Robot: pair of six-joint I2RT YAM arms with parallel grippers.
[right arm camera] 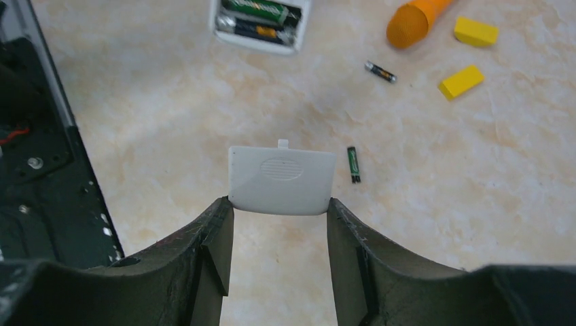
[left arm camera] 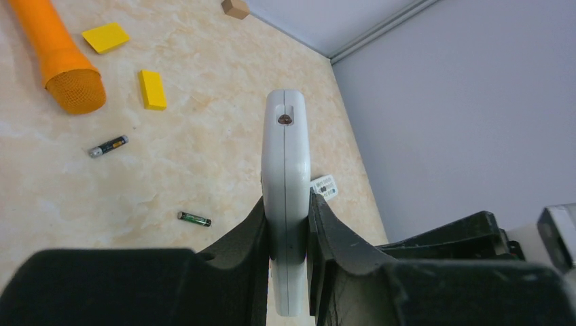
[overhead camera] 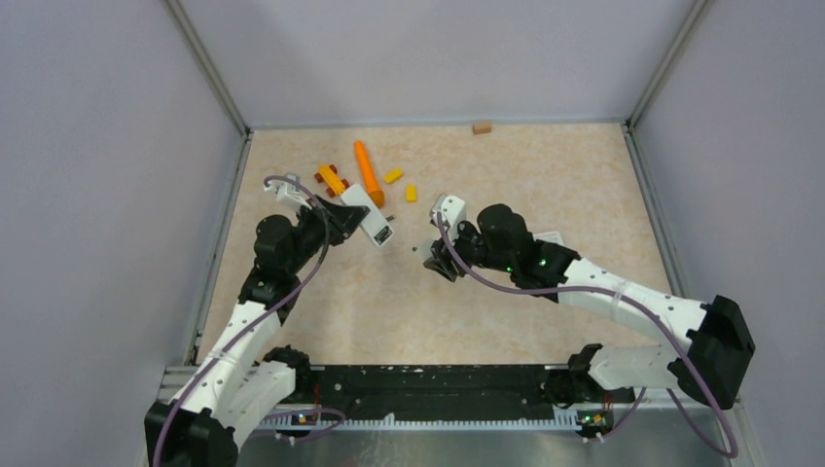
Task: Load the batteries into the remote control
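My left gripper (overhead camera: 349,219) is shut on the white remote (overhead camera: 370,214), held edge-on in its wrist view; the right wrist view shows two batteries in its compartment (right arm camera: 257,17). My right gripper is shut on a white plastic panel (right arm camera: 281,176) with a small tab, apparently the battery cover. Two loose batteries lie on the table between the grippers: a black one (left arm camera: 109,146) (right arm camera: 380,72) and a green one (left arm camera: 194,219) (right arm camera: 353,164).
An orange microphone (overhead camera: 366,170), an orange toy (overhead camera: 331,178), yellow blocks (overhead camera: 393,175) (overhead camera: 411,193) and a wooden block (overhead camera: 482,127) lie toward the back. Another white object (left arm camera: 324,187) lies on the right. The back-right table area is clear.
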